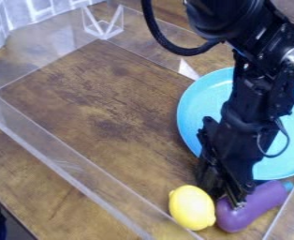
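My black gripper (222,183) reaches down at the lower right, its tips just behind a yellow lemon (191,207) and against a purple eggplant (254,208). Whether the fingers hold either one is unclear, as they are dark and partly hidden. A blue plate (192,107) lies behind the arm on the right, partly covered by it.
Clear acrylic walls (62,174) border the wooden surface (87,103). The middle and left of that surface are clear. A white cloth (12,19) is at the upper left.
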